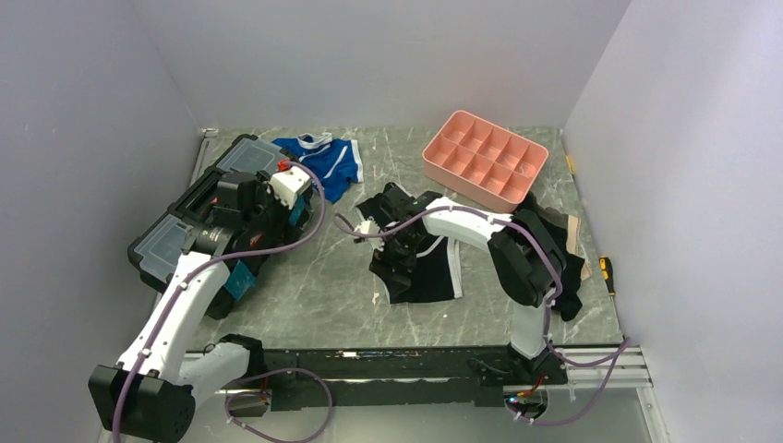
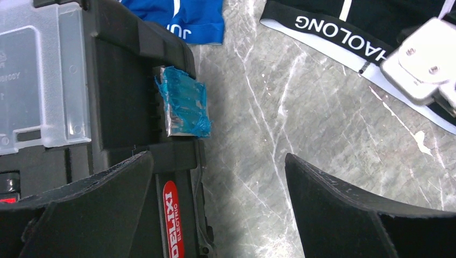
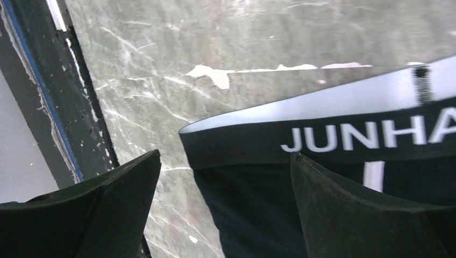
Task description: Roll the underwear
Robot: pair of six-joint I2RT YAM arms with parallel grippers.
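Observation:
Black underwear (image 1: 429, 280) with white trim lies flat in the middle of the table, its lettered waistband (image 2: 328, 29) facing left. My right gripper (image 1: 395, 281) hangs over its near half, open. In the right wrist view that gripper's fingers (image 3: 102, 209) stand wide apart, with one waistband corner (image 3: 226, 145) showing between and below them. My left gripper (image 1: 297, 229) is open beside the toolbox, well left of the underwear. Nothing lies between its fingers but a view of the toolbox edge and bare table. The right arm covers part of the underwear from above.
Blue underwear (image 1: 337, 171) lies at the back left against a black toolbox (image 1: 166, 245). A pink divided tray (image 1: 432, 164) stands at the back right. Dark clothes (image 1: 571, 286) are heaped at the right, near a screwdriver (image 1: 607, 275). Bare table spans the gap left of the underwear.

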